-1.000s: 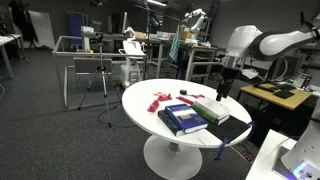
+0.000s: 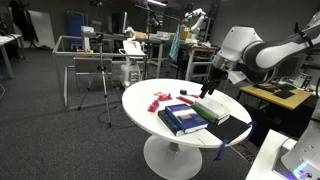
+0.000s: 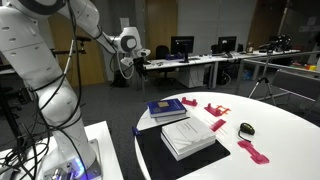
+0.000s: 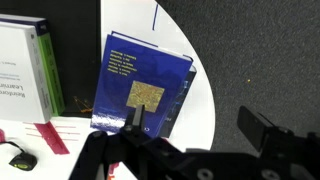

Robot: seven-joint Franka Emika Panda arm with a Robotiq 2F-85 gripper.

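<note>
My open gripper spreads its two dark fingers along the bottom of the wrist view, with nothing held between them. Below it lies a dark blue book [image 4: 125, 75] with a tan square on its cover, partly covered by the left finger. In exterior view 2 the gripper [image 3: 128, 66] hangs well above the table, apart from everything on it. The blue book [image 3: 170, 107] rests flat near the table's edge. Next to it is a thick white-covered book [image 3: 188, 136], whose green side shows in exterior view 1 [image 2: 212, 110].
Under the white book is a black mat [image 3: 205, 158]. Red objects [image 3: 252, 151] and a dark computer mouse [image 3: 246, 131] are scattered on the round white table [image 3: 285, 150]. Its far side has free room. A tripod [image 2: 105, 90] stands on the floor.
The arm's wrist and gripper have shifted a little to the left and tilted in exterior view 1. The books and the other table objects have stayed in place.
</note>
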